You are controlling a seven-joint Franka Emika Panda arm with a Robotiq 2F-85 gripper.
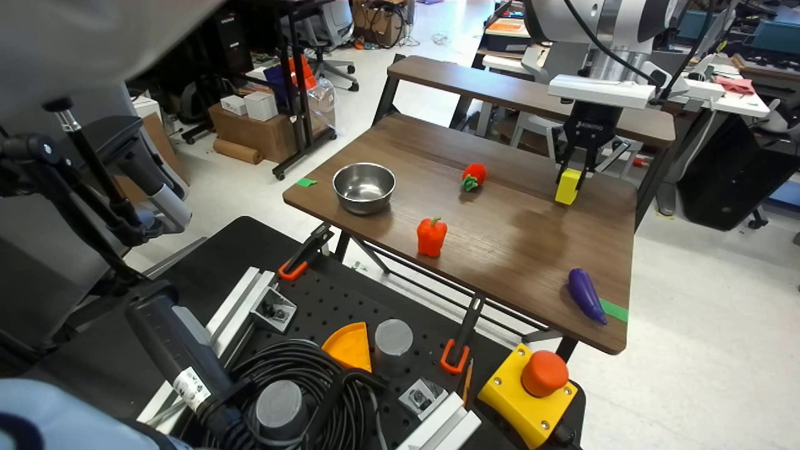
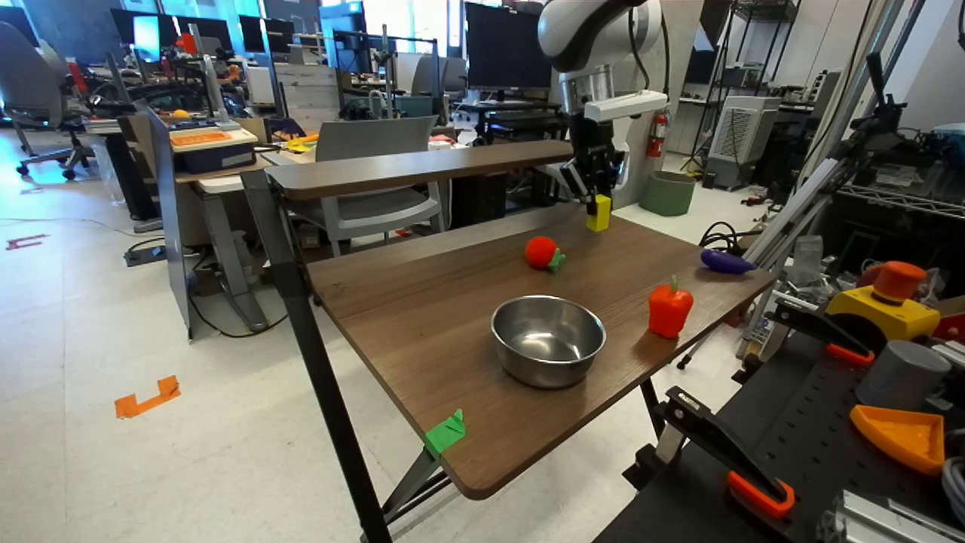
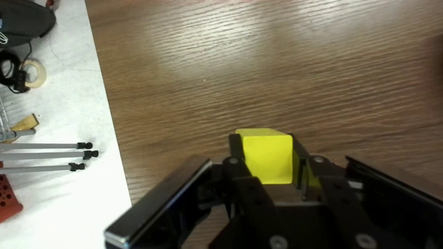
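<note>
My gripper (image 1: 572,174) is shut on a yellow block (image 1: 568,187) above the far right part of the table. In the wrist view the block (image 3: 270,159) sits between the two fingertips, with bare wood below it. A steel bowl (image 2: 548,339), empty inside, rests near the table's other end. One red pepper (image 1: 431,237) stands upright by the front edge. Another red vegetable with a green top (image 1: 474,175) lies farther back. Close to the front right corner is a purple eggplant (image 1: 586,295).
A raised wooden shelf (image 1: 517,94) runs along the table's back edge, near the arm. Green tape (image 1: 615,310) marks a corner. An emergency stop button (image 1: 545,372) and clamps are on the black bench in front. The table's middle is largely clear.
</note>
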